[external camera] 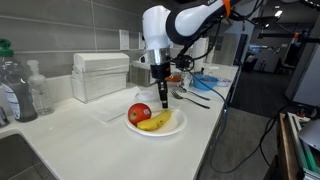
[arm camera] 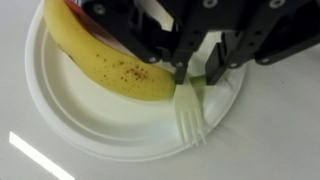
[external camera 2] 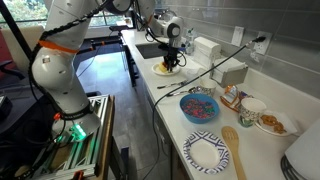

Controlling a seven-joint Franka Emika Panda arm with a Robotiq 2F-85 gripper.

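My gripper points down over a round white plate (external camera: 177,130), its fingers partly open with a narrow gap. A yellow banana (arm camera: 110,68) with brown specks lies on the plate, its green stem end close to the fingertips. In the wrist view a pale fork (arm camera: 188,115) has its tines toward the plate's rim, and its upper part runs up to one fingertip; whether it touches the finger cannot be told. A red, apple-like fruit (external camera: 139,112) sits beside the banana, mostly hidden by the gripper in the wrist view.
Bottles (external camera: 15,88) stand near the sink at left. White boxes (external camera: 100,76) line the wall, and some utensils (external camera: 190,98) lie behind the plate. Farther along the counter are a blue bowl (external camera 2: 200,119) and a striped plate (external camera 2: 207,151). Counter in front of the fruit plate is clear.
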